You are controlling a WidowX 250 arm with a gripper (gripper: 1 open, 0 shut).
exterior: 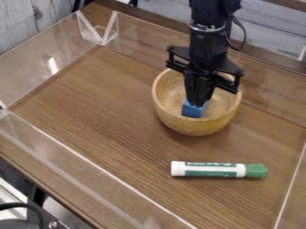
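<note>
A black gripper (206, 79) hangs over a yellow bowl (182, 122) at the right of centre, its lower parts inside the rim. A small blue block (191, 110) lies in the bowl just below the fingers. Whether the fingers are open or touch the block is hard to tell. A white and green tube (217, 169) lies on the wooden table at the lower right, in front of the bowl.
The wooden table (84, 116) is clear on the left and in the lower middle. Clear panels edge it on several sides. A black cable shows at the lower left corner.
</note>
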